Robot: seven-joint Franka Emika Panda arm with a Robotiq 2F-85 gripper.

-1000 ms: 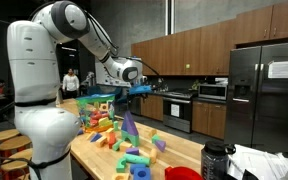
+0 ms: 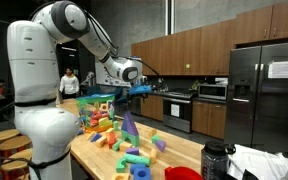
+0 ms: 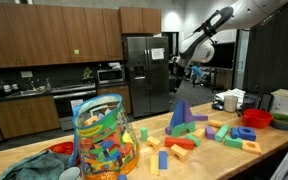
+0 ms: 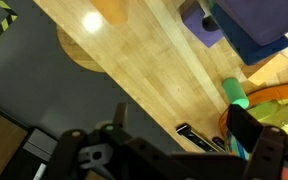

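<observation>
My gripper (image 2: 139,90) hangs high above the table, its fingers open. In the wrist view the gripper has its dark fingers wide apart, and wood, floor and a black item show between them. Many coloured blocks lie spread over the wooden table. Among them stands a tall purple wedge (image 3: 180,113). A clear bag of blocks with an orange rim (image 3: 107,140) is on the table. From the wrist, a green cylinder (image 4: 234,92) lies near the bag, and dark blue and purple blocks (image 4: 252,45) fill the upper right.
A red bowl (image 2: 182,173) and a black canister (image 2: 215,160) stand near the table's edge. Green and red bowls (image 3: 283,121) sit at the far right in the second exterior view. Stools (image 2: 12,148) stand beside the table. A black item (image 4: 196,137) lies near the bag.
</observation>
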